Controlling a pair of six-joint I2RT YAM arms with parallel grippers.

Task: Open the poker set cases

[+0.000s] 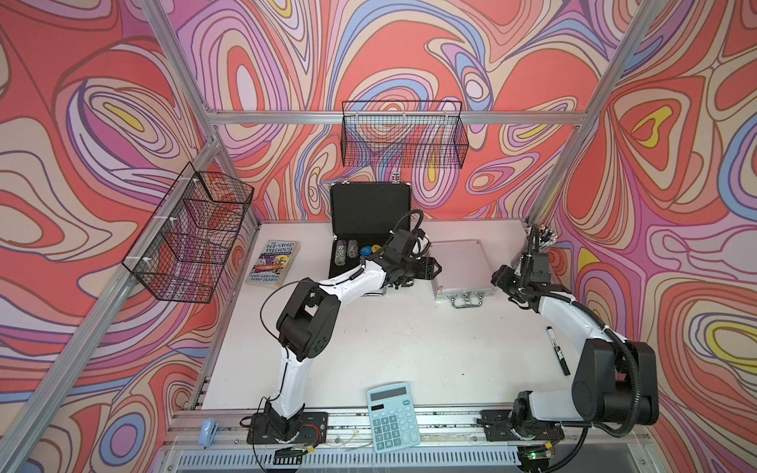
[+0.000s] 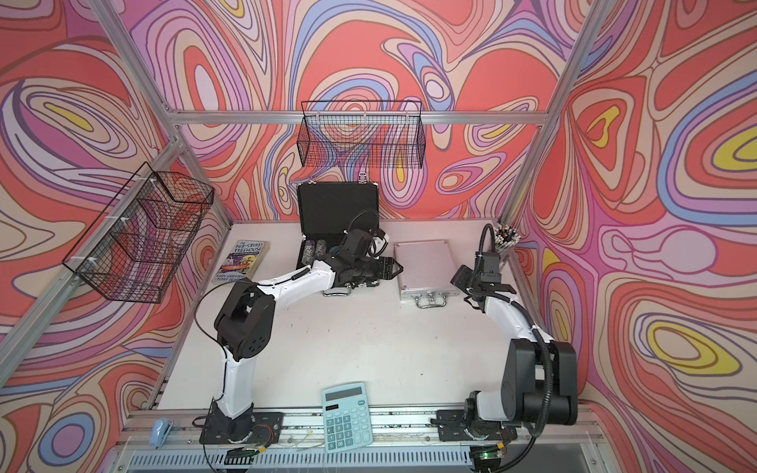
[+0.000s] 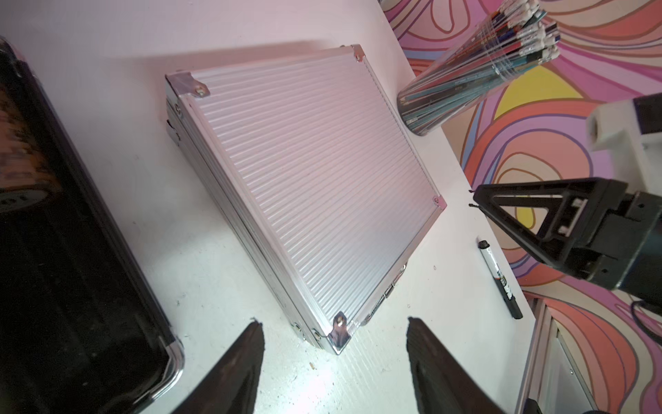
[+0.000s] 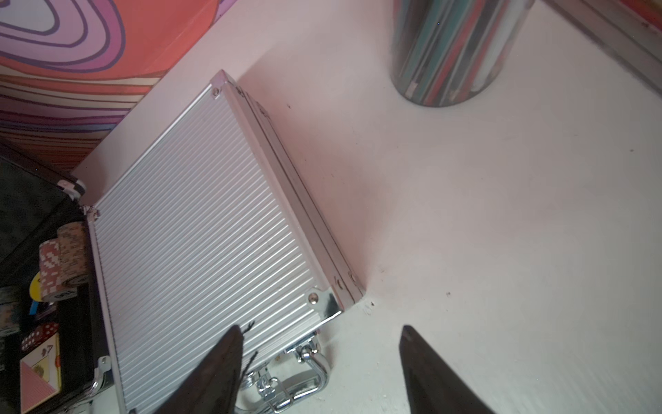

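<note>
A silver poker case [image 1: 465, 264] lies flat on the right half of the table, its ribbed lid [image 3: 317, 158] down and its handle [image 4: 303, 390] facing the front. To its left a black-lined case [image 1: 370, 209] stands with its lid raised, rows of chips [image 4: 62, 258] showing inside. My left gripper hovers between the two cases, in front of the open case's right part, fingers apart and empty. My right gripper is beyond the silver case's right front corner, also parted with nothing held.
A clear cup of pencils [image 3: 475, 69] stands behind my right arm at the right edge. A marker [image 1: 557, 351] lies at the far right, a book [image 1: 273, 263] at the left, a calculator [image 1: 392, 416] at the front edge. The table's front middle is free.
</note>
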